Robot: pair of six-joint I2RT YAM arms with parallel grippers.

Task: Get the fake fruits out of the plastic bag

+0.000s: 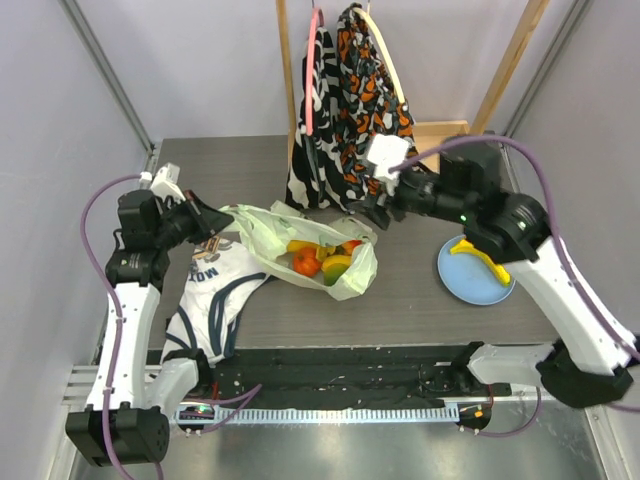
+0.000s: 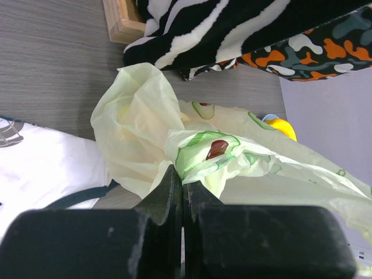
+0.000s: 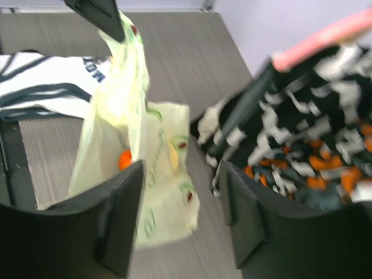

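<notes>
A pale green plastic bag (image 1: 265, 235) lies open mid-table, holding an orange fruit (image 1: 306, 262), a mango (image 1: 336, 266) and banana-like yellow fruit (image 1: 300, 245). My left gripper is shut on the bag's crumpled left end, lifting it slightly. My right gripper (image 1: 380, 205) hangs above and right of the bag, blurred, part open, with nothing visible between its fingers in the right wrist view (image 3: 182, 186). A banana (image 1: 485, 262) lies on a blue plate (image 1: 470, 285) at the right.
Patterned fabric bags (image 1: 370, 110) hang on a wooden stand at the back, above a wooden tray (image 1: 450, 130). A white jersey (image 1: 215, 300) lies at left. Bare table surrounds the plate and lies in front of the bag.
</notes>
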